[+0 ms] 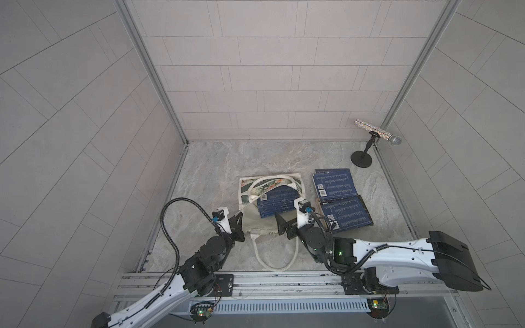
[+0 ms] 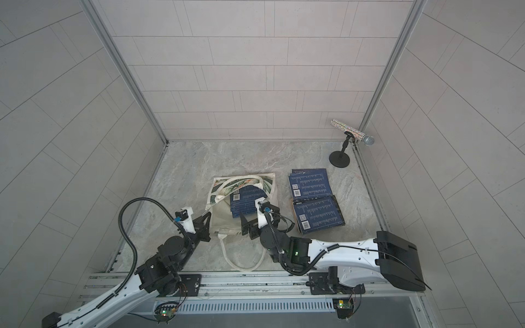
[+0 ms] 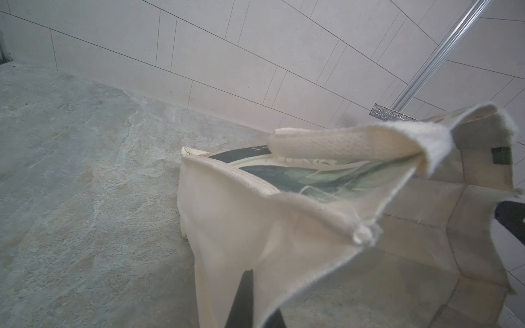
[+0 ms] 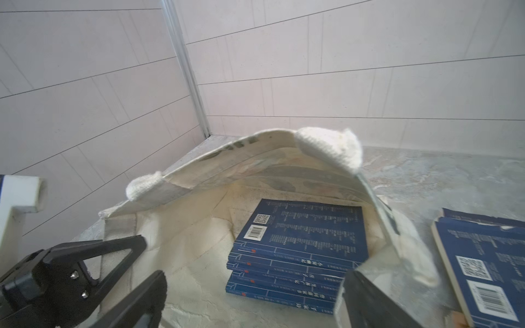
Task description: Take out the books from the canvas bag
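Note:
The canvas bag (image 1: pixel 251 221) lies open in the middle of the table, with a stack of blue books (image 4: pixel 298 229) inside, seen clearly in the right wrist view. More blue books (image 1: pixel 344 213) lie in two piles right of the bag. My right gripper (image 1: pixel 285 225) is open at the bag's front mouth, facing the stack, with nothing between its fingers. My left gripper (image 1: pixel 238 224) is shut at the bag's left edge, low in the left wrist view, with the canvas pinched between its fingers.
A microphone on a black stand (image 1: pixel 361 158) stands at the back right. Walls enclose the table on the back and sides. Bare table shows at the back and left; a bag handle (image 1: pixel 275 269) lies toward the front edge.

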